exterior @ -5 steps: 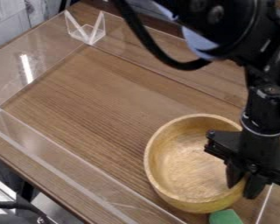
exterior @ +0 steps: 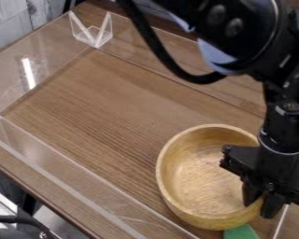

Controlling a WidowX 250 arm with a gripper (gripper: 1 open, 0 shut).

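Note:
A tan wooden bowl [exterior: 190, 173] sits at the lower middle right of the camera view. My black gripper [exterior: 262, 196] is shut on its right rim, fingers reaching down at that edge. A green object [exterior: 239, 232] shows at the bottom edge, just below the bowl and partly hidden by it.
The wooden table [exterior: 96, 112] is clear across its middle and left. A clear plastic piece [exterior: 92, 30] stands at the back left. Clear strips run along the table's left and front edges, with cables beyond at the lower left.
My gripper and the bowl have shifted slightly down and to the right over the last second. The grip on the rim looks the same.

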